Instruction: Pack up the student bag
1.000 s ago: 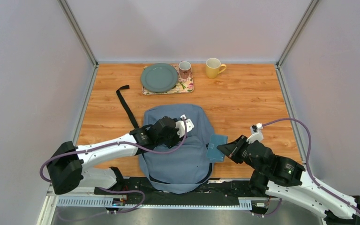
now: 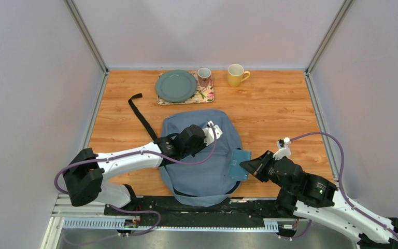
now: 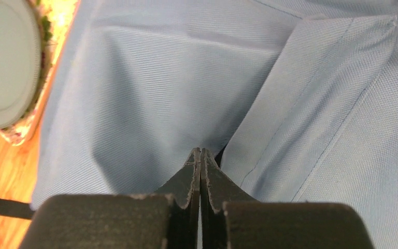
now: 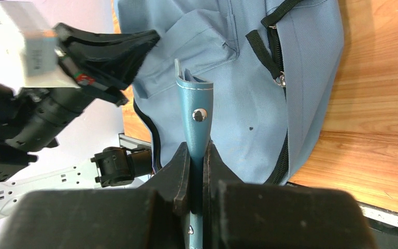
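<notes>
The blue-grey bag lies flat on the table with its wide end at the front. Over its upper half, my left gripper is shut, its fingertips against the fabric beside a fold; no cloth can be made out between them. A teal case with a metal snap is pinched edge-on in my right gripper, which is shut on it. From above, this case hangs over the bag's right edge. A black zip with its pull shows along the bag's side.
At the back, a grey-green plate and a cup rest on a floral tray. A yellow mug stands to their right. A black strap trails left of the bag. The right-hand tabletop is clear.
The left arm has moved right and slightly back, and the bag has shifted the same way with it. My left gripper closed at the fabric on the bag's upper half, but its fingers caught none of it. The right arm and teal case have stayed put.
</notes>
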